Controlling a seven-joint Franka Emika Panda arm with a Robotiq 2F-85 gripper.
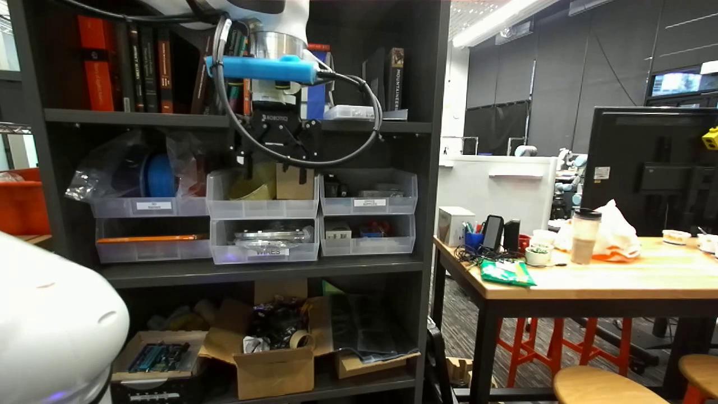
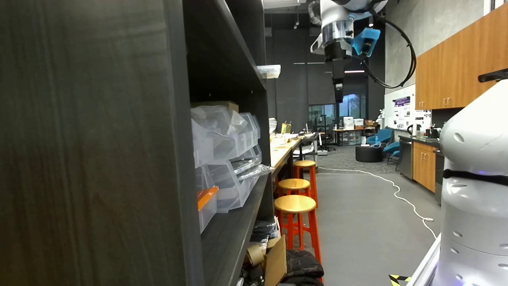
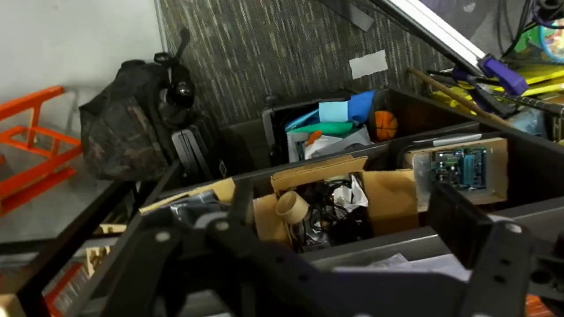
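My gripper hangs pointing down in front of the shelf unit, level with the upper row of clear bins. Its fingers stand apart, and nothing shows between the fingers. In exterior view 2 the gripper is well out from the shelf, in free air above the aisle. The wrist view looks down between two spread black fingers; far below lies an open cardboard box with black items and a tape roll. Behind the gripper, the middle upper bin holds a yellowish item and a brown box.
Books and a small clear box sit on the top shelf. Lower bins hold packaged items. On the right stands a wooden table with cups and bags. Stools line the aisle, whose floor is open.
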